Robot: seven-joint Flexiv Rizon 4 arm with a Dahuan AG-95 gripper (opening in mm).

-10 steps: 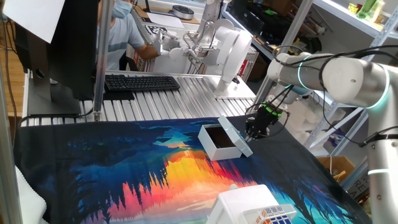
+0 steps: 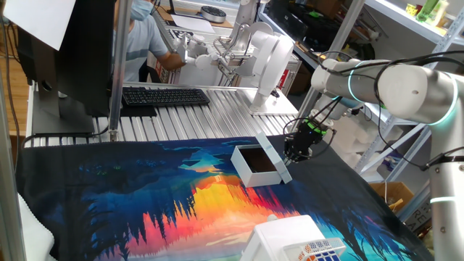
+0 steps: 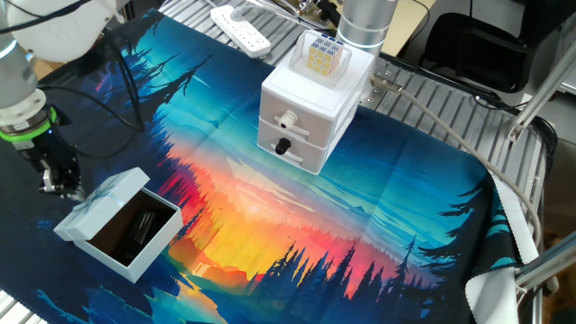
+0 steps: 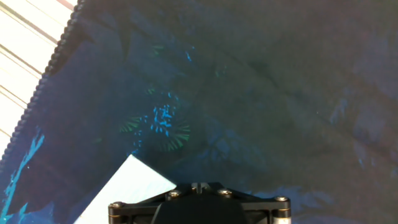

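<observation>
A pale grey-blue box (image 3: 148, 247) stands uncovered on the printed cloth, its dark inside showing. Its lid (image 3: 110, 203) leans tilted across one rim, at the side where my gripper (image 3: 77, 193) is. In exterior view 1 the lid (image 2: 274, 157) slopes along the box's right side, with the gripper (image 2: 288, 159) low and just beyond it. The wrist view shows the gripper with its fingertips together and nothing visible between them. A white corner, apparently the lid (image 4: 127, 190), lies close on the left. Whether the fingers touch it, I cannot tell.
A small white drawer unit (image 3: 310, 108) stands on the cloth, a patterned cube (image 3: 322, 56) on top. A white power strip (image 3: 240, 32) lies behind it. Cloth (image 3: 378, 225) between box and far edge is clear. A keyboard (image 2: 165, 96) sits beyond the cloth.
The lid has tipped slightly more steeply against the box's side over the last second. My gripper has shifted slightly beside it. The box looks still.
</observation>
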